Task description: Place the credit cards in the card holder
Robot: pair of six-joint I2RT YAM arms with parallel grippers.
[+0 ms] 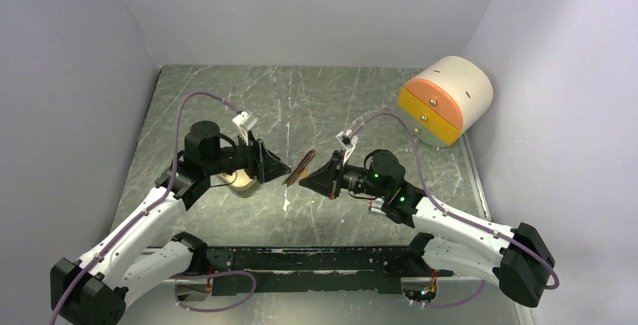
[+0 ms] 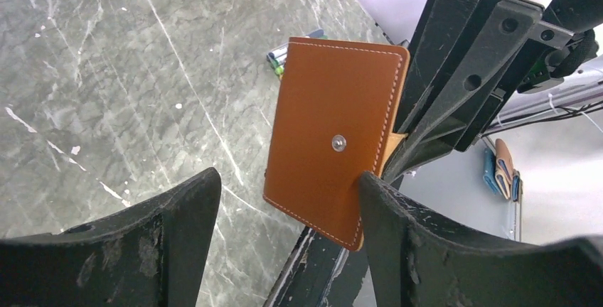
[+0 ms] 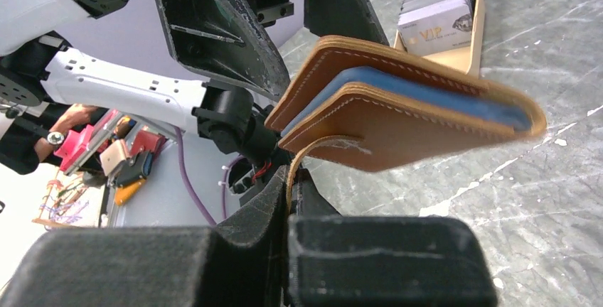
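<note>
The brown leather card holder is up off the table, between both grippers. Its thin strap runs down into my right gripper, which is shut on it. The holder gapes a little, with a blue layer inside; whether that is lining or a card, I cannot tell. My left gripper is open, its fingers wide apart; one finger overlaps the holder's lower edge in the left wrist view. Printed cards stand stacked in a small tan box on the table.
A drum-shaped cabinet with orange and yellow fronts stands at the back right. A small pack lies on the table to the right of the holder, near the right arm. The back middle of the marbled table is clear.
</note>
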